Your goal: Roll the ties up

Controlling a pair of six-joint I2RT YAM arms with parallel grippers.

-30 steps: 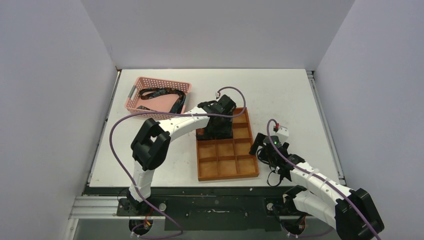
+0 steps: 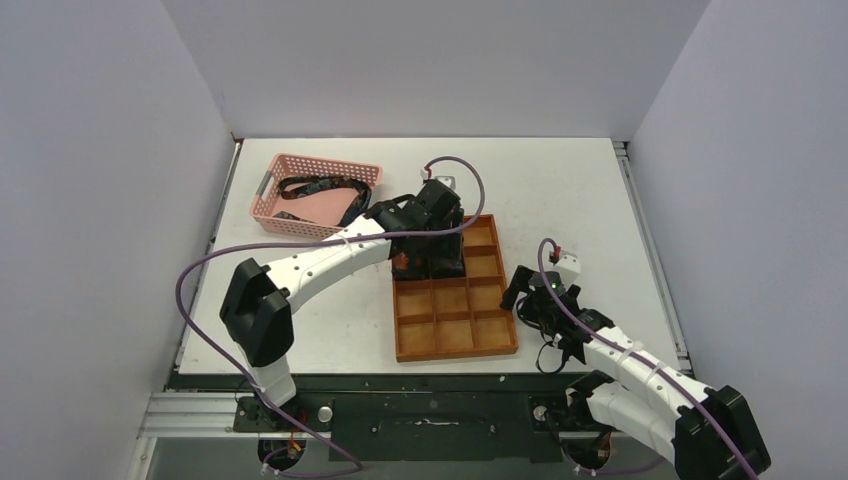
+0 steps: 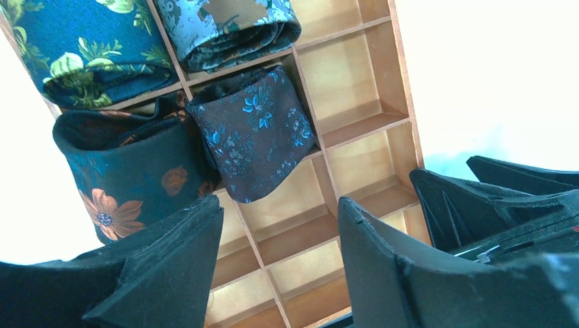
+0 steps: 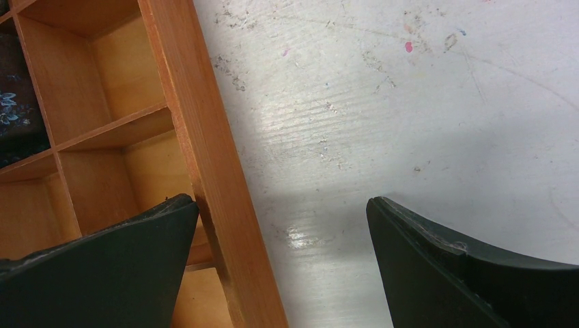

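In the left wrist view, several rolled ties fill cells of the wooden organizer point(image 3: 361, 130): a dark one with blue flowers point(image 3: 256, 137), a dark green one with orange flowers point(image 3: 130, 179), a blue one with green flowers point(image 3: 92, 48) and a pale blue one point(image 3: 225, 31). Above them hangs my left gripper, its fingers apart and nothing between them. Another tie point(image 2: 355, 195) lies unrolled in the pink basket point(image 2: 280, 160). My right gripper stands open by the organizer's right edge, one finger over the cells and the other over bare table.
Several lower and right-hand cells of the organizer point(image 2: 452, 331) are empty. White table point(image 2: 570, 190) is clear to the right and behind. The left arm point(image 2: 335, 262) reaches across the table's left part, and a purple cable point(image 2: 225, 257) loops over it.
My left arm has drawn back to the left and its gripper has shifted slightly left and up over the organizer. The right arm has hardly moved. The basket and its tie look the same.
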